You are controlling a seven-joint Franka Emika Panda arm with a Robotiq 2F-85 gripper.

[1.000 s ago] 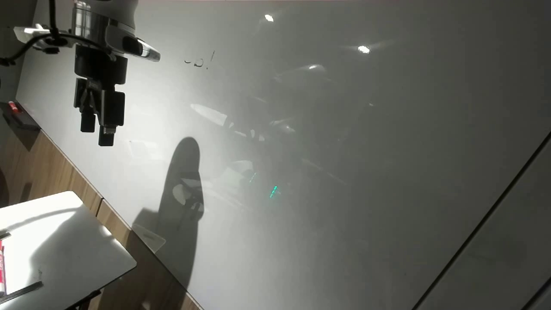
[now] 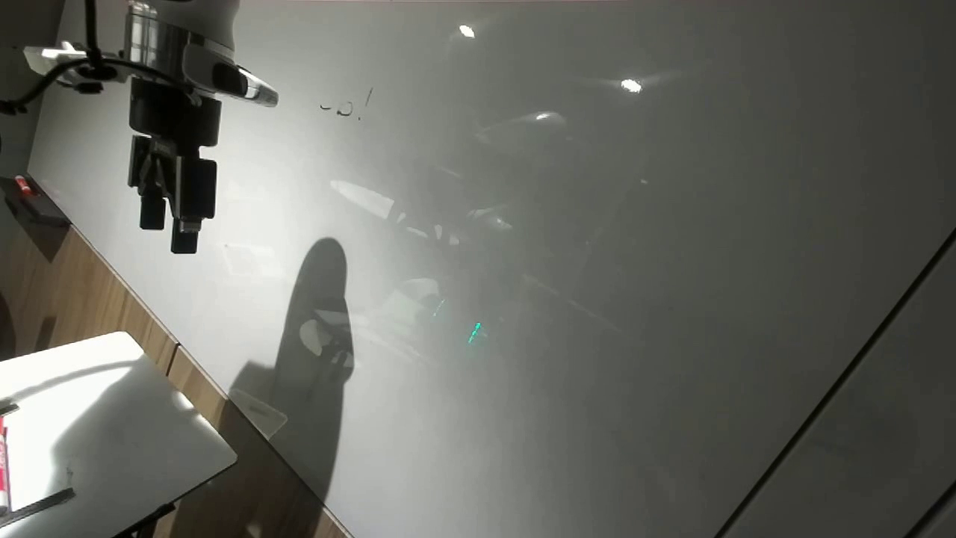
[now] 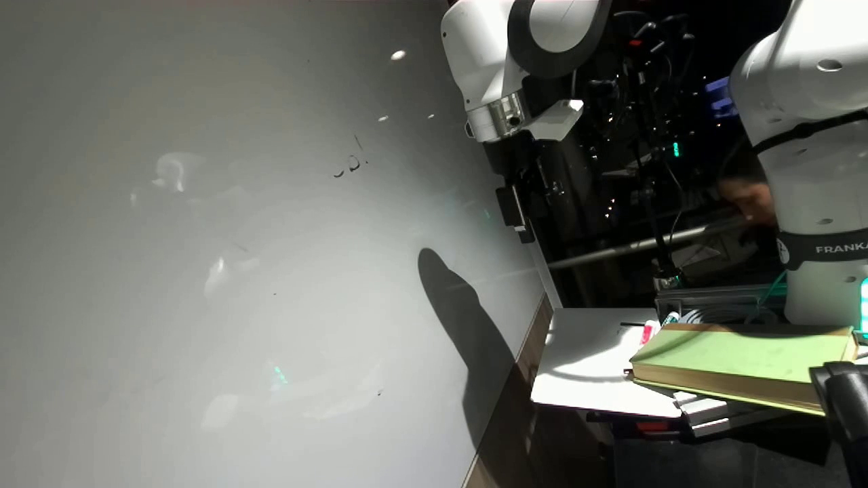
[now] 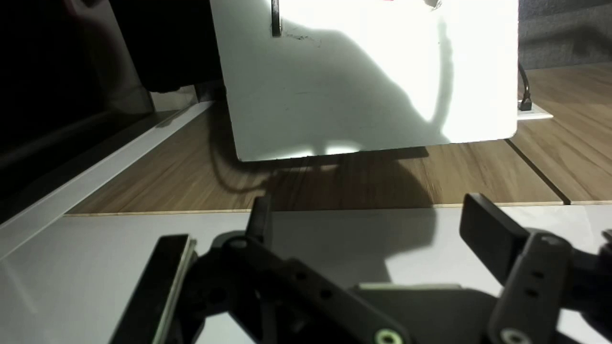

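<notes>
My gripper point(image 2: 169, 229) hangs with its fingers downward in front of a large whiteboard point(image 2: 609, 430), at the upper left of exterior view 1. In the wrist view, the gripper is open, its two fingers wide apart and nothing between them. A few small dark pen marks point(image 2: 344, 109) are on the whiteboard, to the right of the arm's wrist; exterior view 2 shows these marks point(image 3: 353, 164) as well. Below the gripper is a small white tabletop point(image 2: 152, 439). On it lies a red-and-white marker point(image 3: 648, 333), cut off at the left edge of exterior view 1.
A green book point(image 3: 744, 354) lies beside the white tabletop, near the robot's base point(image 3: 822, 280). Wood panelling point(image 2: 116, 296) borders the whiteboard's lower edge. A dark holder point(image 2: 40, 208) with a red item sits there. Open air surrounds the gripper.
</notes>
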